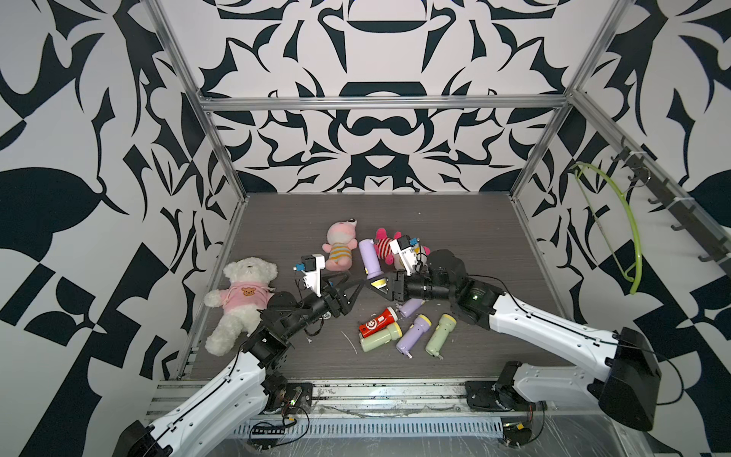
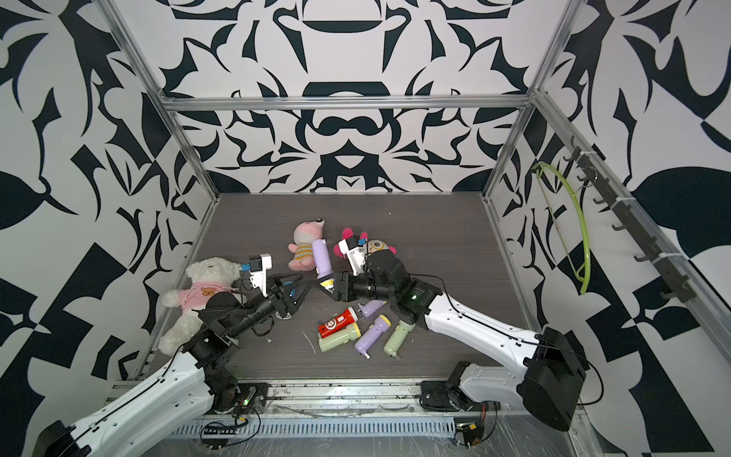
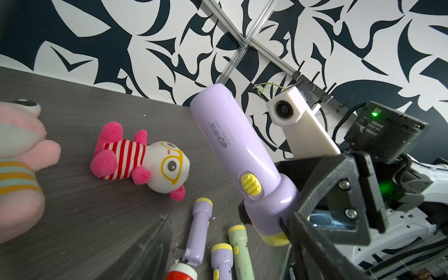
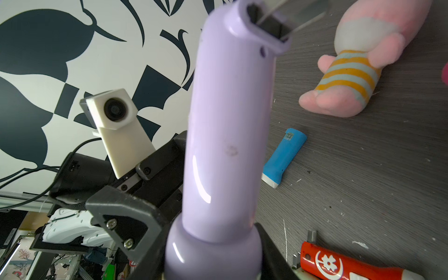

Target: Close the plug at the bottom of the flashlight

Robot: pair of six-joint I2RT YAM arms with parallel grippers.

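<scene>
A lavender flashlight is held tilted in my right gripper (image 1: 378, 284), whose fingers are shut on its wider head end, with the yellow rim visible in the left wrist view. At its raised end, in the right wrist view, the clear plug (image 4: 298, 16) sticks out from the dark opening. My left gripper (image 1: 346, 293) stands open just left of the flashlight, apart from it, with nothing between its fingers.
A pink bear (image 1: 340, 247), striped plush (image 3: 123, 161) and white teddy (image 1: 247, 304) lie around the arms. Several flashlights, including a red one (image 1: 377, 323) and a blue one (image 4: 284, 156), lie below. The back of the table (image 1: 464, 221) is clear.
</scene>
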